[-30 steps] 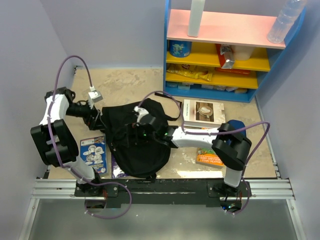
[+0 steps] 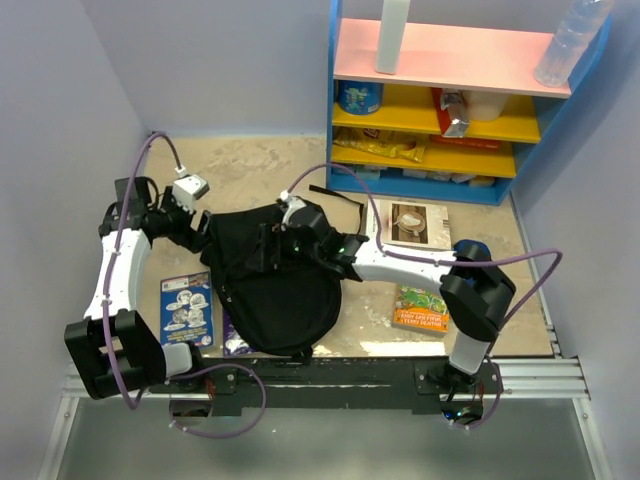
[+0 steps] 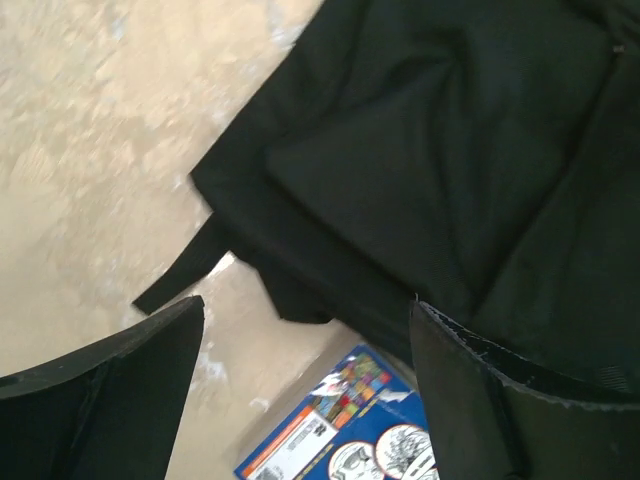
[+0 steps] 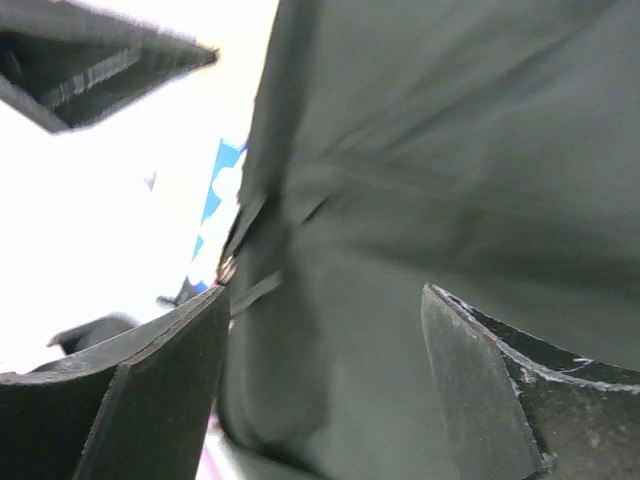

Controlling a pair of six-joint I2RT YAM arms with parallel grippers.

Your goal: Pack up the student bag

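The black bag (image 2: 280,310) lies flat in the middle of the table. My left gripper (image 2: 194,222) hangs over its upper left edge, fingers apart with nothing between; in the left wrist view the bag's fabric (image 3: 500,150) and a strap end lie below it. My right gripper (image 2: 262,245) is over the bag's upper part, fingers apart above dark cloth (image 4: 420,180); whether it touches the cloth is unclear.
A blue booklet (image 2: 185,310) lies left of the bag, a pale book (image 2: 408,224) and an orange book (image 2: 420,310) to the right. A shelf unit (image 2: 450,50) with supplies stands at the back right.
The left arm has shifted from where it was about a second ago. The right gripper has moved slightly up in the top view since about a second ago.
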